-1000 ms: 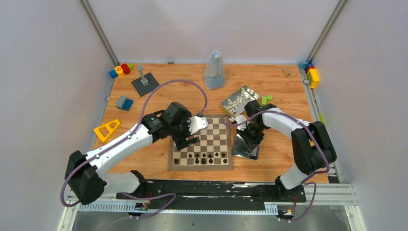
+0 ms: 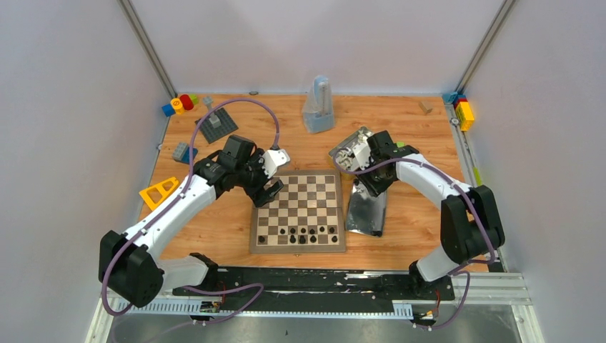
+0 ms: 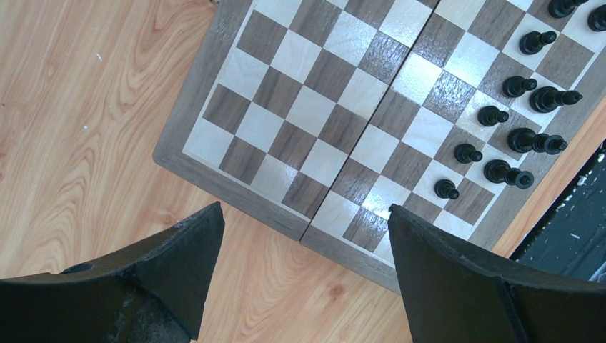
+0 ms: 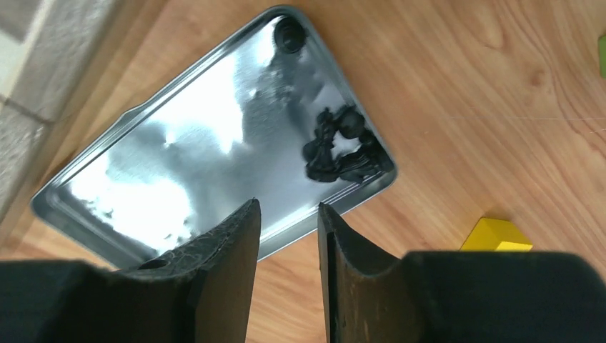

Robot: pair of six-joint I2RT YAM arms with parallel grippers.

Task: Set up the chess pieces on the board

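Note:
The chessboard [image 2: 304,211] has several black pieces [image 3: 493,116] standing in two rows along its near edge, the back row with bare squares. Its other squares are empty. My left gripper is wide open above the board's left side, holding nothing. Right of the board lies a dark metal tray [image 4: 207,143]. Several black pieces [image 4: 324,146] lie clustered in one corner of it, and a single black piece [image 4: 289,34] sits in another corner. Over the tray's edge, my right gripper has its fingers a little apart, the gap between them empty.
A second tray [image 2: 334,153] with white pieces is behind, partly hidden by my right arm. A bagged blue container [image 2: 319,111] stands at the back. Toy bricks [image 2: 182,103] and a yellow triangular frame [image 2: 159,193] lie on the left. A yellow block [image 4: 497,234] is near my right gripper.
My left arm has drawn back leftward over the board. The right gripper has moved toward the back of the dark tray. The board's pieces stand as before.

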